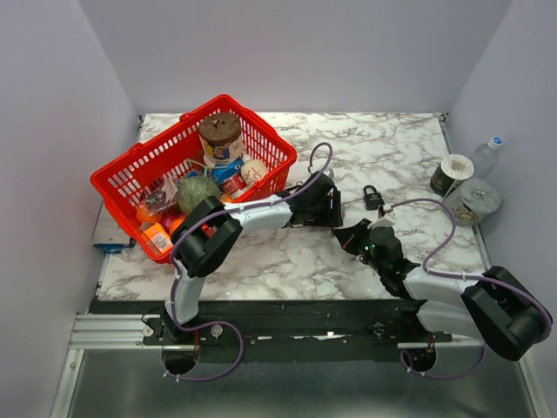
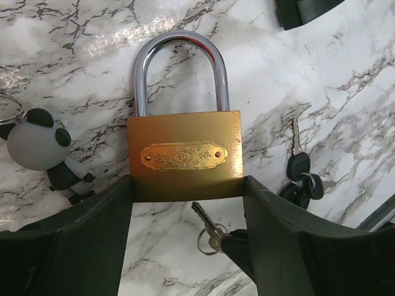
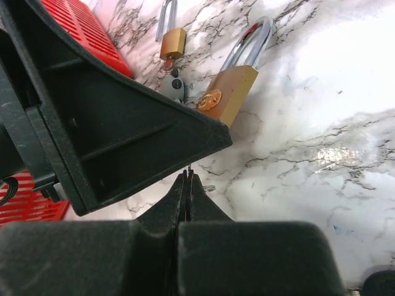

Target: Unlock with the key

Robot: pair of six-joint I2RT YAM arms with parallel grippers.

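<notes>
The brass padlock [image 2: 185, 157] with its steel shackle hangs in my left gripper, which is shut on the sides of its body. In the left wrist view, the silver key [image 2: 203, 216] and its ring stick out from the dark fingertips [image 2: 239, 250] of my right gripper, which is shut. The key's tip lies close to the lock's underside; whether they touch I cannot tell. Part of the padlock [image 3: 234, 89] in the right wrist view is hidden by a left finger [image 3: 123, 129]. In the top view both grippers meet near the table's middle.
Other keys [image 2: 299, 163] and a panda charm [image 2: 43, 145] lie on the marble table. A smaller padlock [image 3: 173, 43] is behind. The black padlock [image 1: 372, 198] lies behind my right gripper. A full red basket [image 1: 278, 155] stands left, cans [image 1: 452, 170] right.
</notes>
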